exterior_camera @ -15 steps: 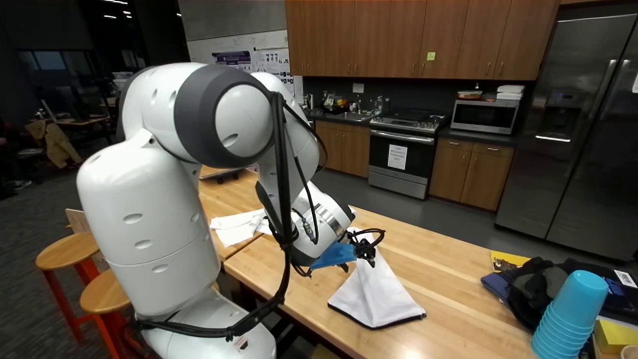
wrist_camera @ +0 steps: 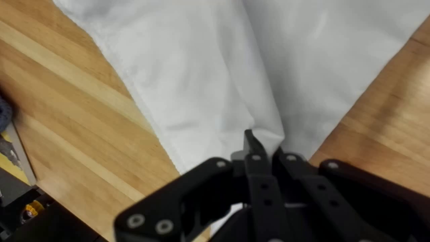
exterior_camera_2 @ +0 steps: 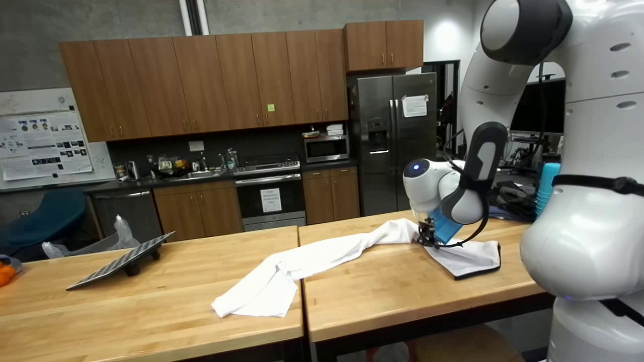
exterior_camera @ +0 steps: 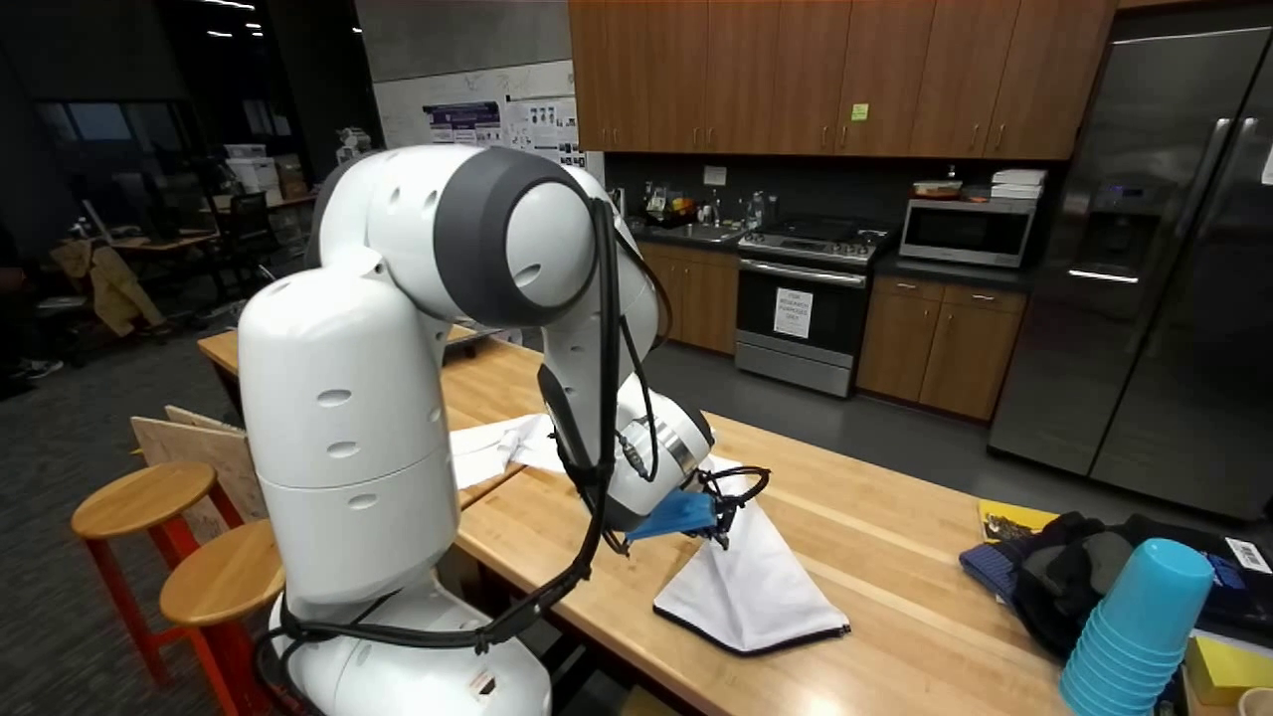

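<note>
A long white cloth (exterior_camera_2: 329, 256) lies twisted and creased across the tables, its dark-hemmed end spread flat nearest the arm base. Over that cloth, my gripper (exterior_camera: 723, 539) points down at the tabletop. Seen from the wrist, the two fingers of the gripper are drawn close together around a raised fold of the cloth (wrist_camera: 193, 80). The fold bunches at the fingertips, while the cloth fans out flat beyond them. Part of the cloth is hidden under the gripper and the arm.
Stacked blue cups (exterior_camera: 1134, 626) and a dark clothing pile (exterior_camera: 1062, 567) occupy the table's right end. On the other table stands a tilted dark panel (exterior_camera_2: 124, 260). Bare wood (exterior_camera: 907, 561) lies between the cloth and the pile.
The arm's upper links have swung right in exterior view 1. My gripper has come slightly lower, and its fingers, apart before, are now close together at the cloth.
</note>
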